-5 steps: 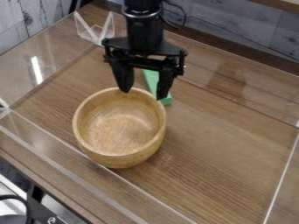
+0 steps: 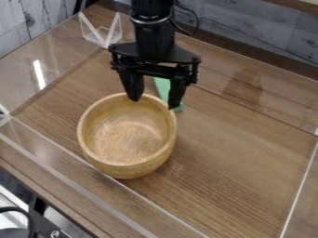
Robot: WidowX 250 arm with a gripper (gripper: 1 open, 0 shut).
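My black gripper hangs over the back rim of a tan wooden bowl, its two fingers spread open at either side. A green object lies just behind the bowl, partly hidden by the gripper. Whether the fingertips touch the bowl or the green object cannot be told from this view.
The wooden table is clear to the right and front right. Clear plastic pieces stand at the left edge and back left. Black cables and parts sit at the bottom left corner.
The gripper has shifted very slightly, its upper body a little higher and more upright in view. The bowl and green object have not visibly moved.
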